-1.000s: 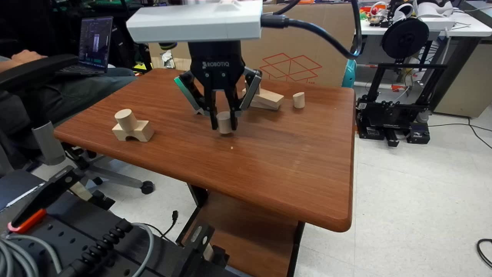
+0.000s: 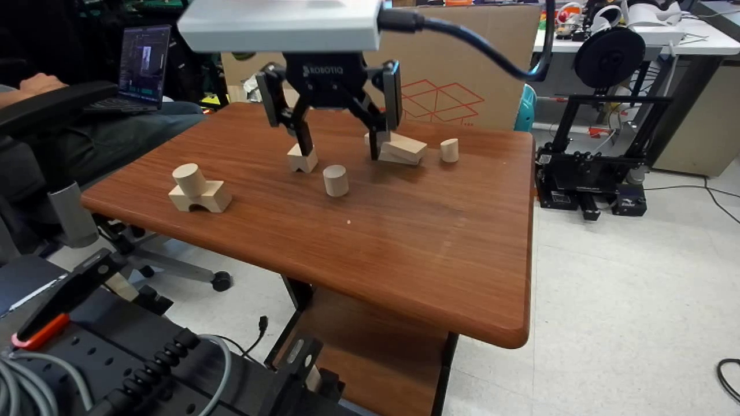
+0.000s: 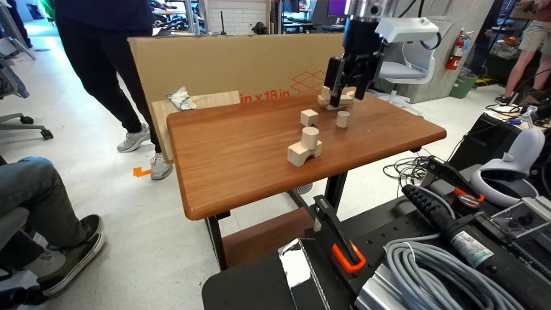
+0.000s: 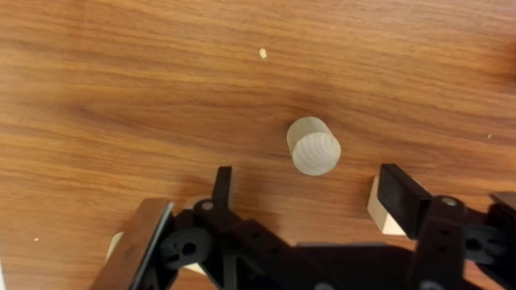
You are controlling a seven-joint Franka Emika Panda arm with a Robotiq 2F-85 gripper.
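Observation:
A short wooden cylinder [image 2: 336, 181] stands upright on the brown table, and in the wrist view this cylinder [image 4: 317, 154] lies beyond the fingertips, clear of both. My gripper [image 2: 340, 152] is raised behind it with the fingers spread wide and nothing between them. In the second exterior view the gripper [image 3: 347, 102] hangs above the table's far right part. A small notched block [image 2: 303, 159] sits close to one finger in the first exterior view; whether they touch cannot be told. At the left, another cylinder [image 2: 189, 179] rests on an arched block [image 2: 201, 200].
Behind the gripper lies a group of stacked wooden blocks [image 2: 402, 149], partly hidden. A slant-topped cylinder [image 2: 449, 150] stands to their right. The table's front right [image 2: 444, 256] is bare. A large cardboard sheet [image 3: 232, 64] borders the far side.
The fingers were close around the middle cylinder and have spread apart. My gripper has moved up and back, leaving the cylinder standing on the table.

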